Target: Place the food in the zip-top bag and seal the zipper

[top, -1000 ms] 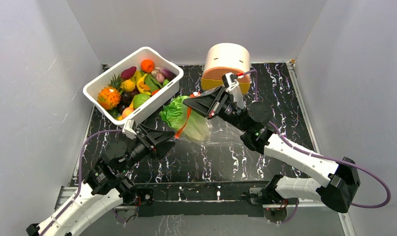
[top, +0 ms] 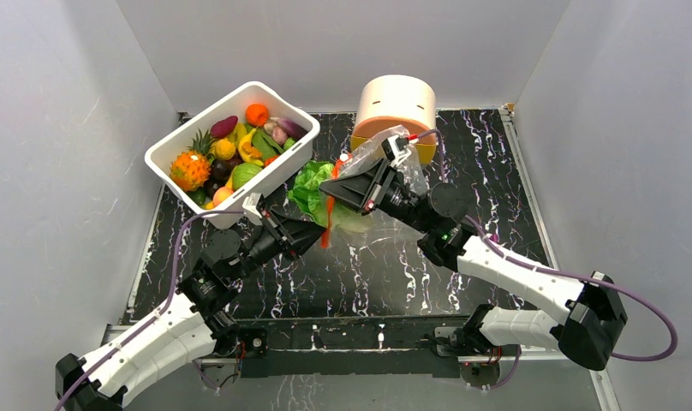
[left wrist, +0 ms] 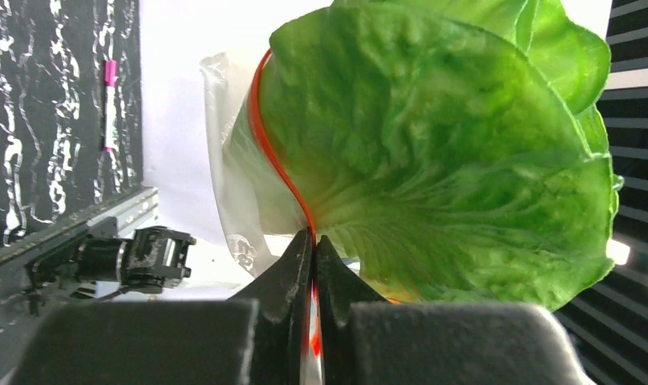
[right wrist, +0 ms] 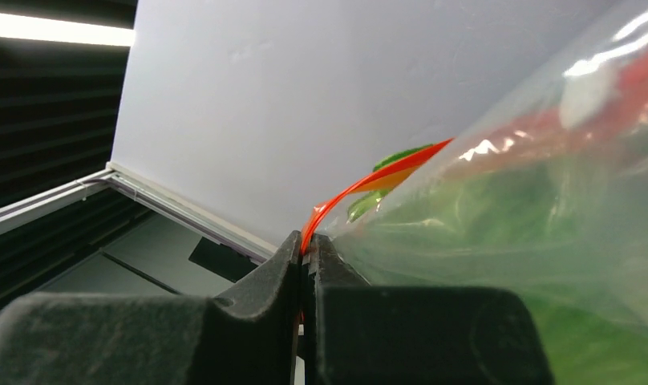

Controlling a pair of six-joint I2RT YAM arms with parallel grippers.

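A clear zip top bag [top: 387,224] with a red zipper edge [top: 331,212] hangs between the two arms. Green lettuce [top: 310,190] sits partly in its mouth, and its leaves [left wrist: 441,152] stick out past the red edge in the left wrist view. My left gripper is shut on that edge, the red strip running between its fingertips. My right gripper is likewise shut on the red edge [right wrist: 385,170], farther along the mouth. Seen from above, the left gripper [top: 320,229] is at the near end of the edge, with the right gripper [top: 327,188] above its middle.
A white bin [top: 259,92] full of toy fruit and vegetables stands at the back left. Behind the bag is a cream, rounded container [top: 396,98] on a yellow base. A marker [left wrist: 110,104] lies on the table. The front middle of the table is clear.
My left gripper has moved right and slightly up in the top view, to the near end of the red edge. That edge now hangs straighter down; the right arm has barely moved.
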